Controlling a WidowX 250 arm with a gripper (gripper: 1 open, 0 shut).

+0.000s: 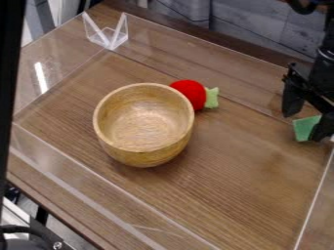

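Note:
My gripper (308,98) is at the right edge of the view, open, its black fingers over a green object (307,128) that lies on the table and is partly hidden by the gripper. A wooden bowl (144,136) stands left of centre. Behind it to the right lies a red round object (188,93) with a light green piece (210,99) at its right side.
A clear angular plastic item (107,31) is at the back left. The wooden table (222,195) is clear in the middle and front. A grey surface shows beyond the back edge, and dark cables lie at the lower left.

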